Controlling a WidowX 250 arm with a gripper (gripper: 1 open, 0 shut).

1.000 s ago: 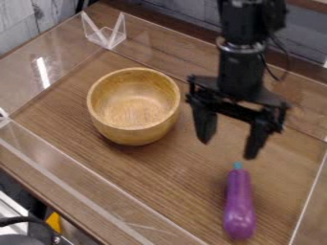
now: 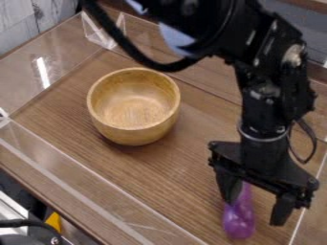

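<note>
My black gripper [image 2: 262, 191] hangs low at the right, its fingers apart just above a purple elongated object [image 2: 238, 222], which lies on the wooden table at the bottom right and is partly hidden behind the fingers. I cannot tell whether the fingers touch it.
A yellow wooden bowl [image 2: 132, 102] sits left of the arm on the table [image 2: 115, 182]. The table's left part is mostly clear. A clear plastic item at the far left is only partly visible. Dark items lie at the bottom left edge.
The arm has come down and toward the front over the purple object, now covering its upper end. The bowl stays where it was.
</note>
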